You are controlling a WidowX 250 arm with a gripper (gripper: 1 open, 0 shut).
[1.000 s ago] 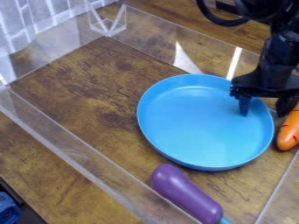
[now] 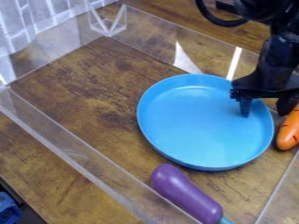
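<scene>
A blue round plate [image 2: 198, 131] lies on the wooden table. My black gripper [image 2: 263, 101] stands over its back right rim, fingers pointing down, apparently open; nothing clearly sits between them. An orange toy carrot [image 2: 288, 129] lies at the right edge, just beside the plate and partly behind the gripper. A purple toy eggplant [image 2: 184, 194] lies in front of the plate.
A clear low plastic wall [image 2: 65, 50] borders the work area, with another along the front left. The wooden surface [image 2: 82, 101] left of the plate is clear. A blue object [image 2: 6, 210] sits outside at the lower left.
</scene>
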